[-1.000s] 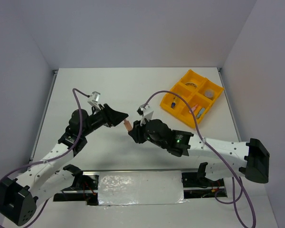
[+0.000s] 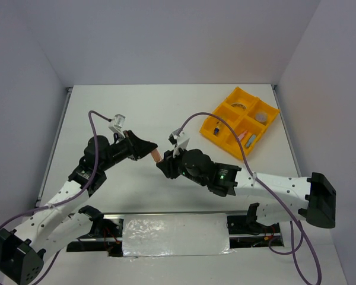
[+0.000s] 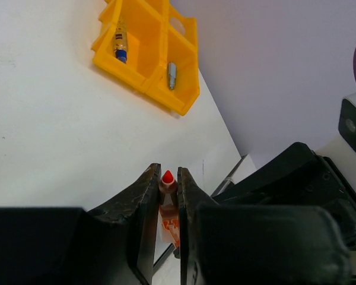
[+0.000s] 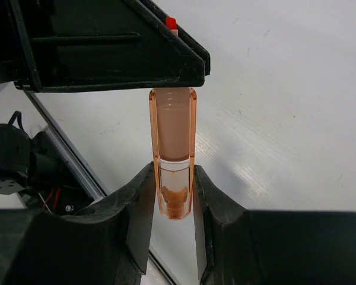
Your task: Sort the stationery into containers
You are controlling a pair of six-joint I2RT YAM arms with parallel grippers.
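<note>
An orange, clear-barrelled stationery item with a red tip [image 4: 173,136] spans my two grippers near the middle of the top view. My left gripper [image 2: 153,148] is shut on its upper, red-tipped end, which shows between the fingers in the left wrist view. My right gripper [image 2: 162,162] is shut on the other end, seen in the right wrist view. At the right of the table sits the yellow compartment organizer [image 2: 218,137], holding a glue bottle with a blue cap [image 3: 121,41], a grey item [image 3: 172,75] and several other small things.
The white table [image 2: 107,95] is clear behind and left of the grippers. Walls stand at the back and both sides. A metal rail [image 2: 172,213] runs along the front edge.
Both grippers have shifted slightly to the left in the top view, with the orange item between them. The organizer has not moved.
</note>
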